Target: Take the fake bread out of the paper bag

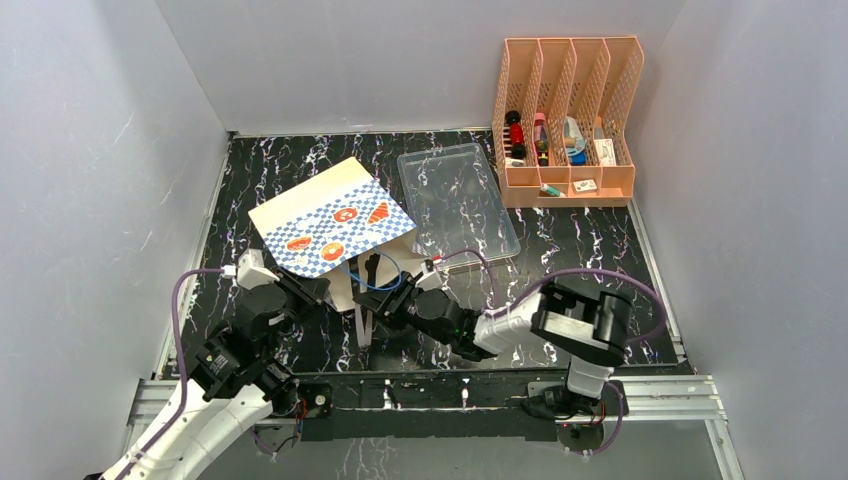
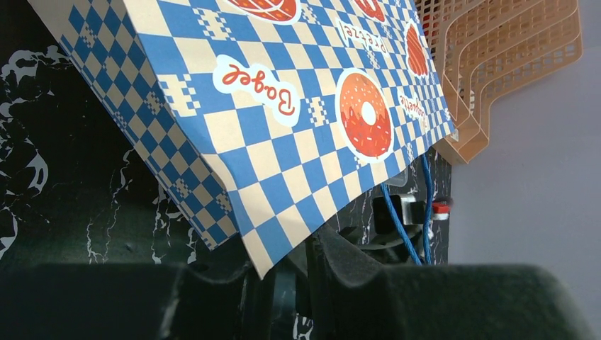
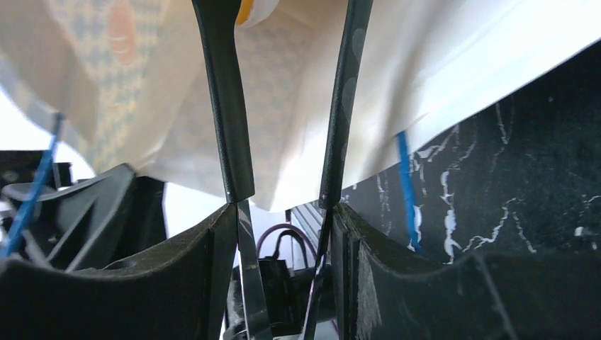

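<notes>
The paper bag (image 1: 340, 225), blue-and-cream checked with bread pictures, lies on the table with its mouth toward the arms. At its near left corner is my left gripper. Its fingers stand apart, and the bag's corner hangs in front of one of them. In my right gripper is a pair of tongs (image 3: 228, 120), with one arm against each finger; their black tips reach into the mouth. A small yellow-orange and white piece (image 3: 256, 10), perhaps the bread, shows behind a tong arm in the right wrist view; the rest is hidden.
A blue string handle (image 1: 384, 289) loops across the bag's mouth beside the tongs. To the right lies a clear tray (image 1: 455, 190), looking empty. A peach organizer (image 1: 570, 195) with small items stands at the back right. The table's right side is otherwise clear.
</notes>
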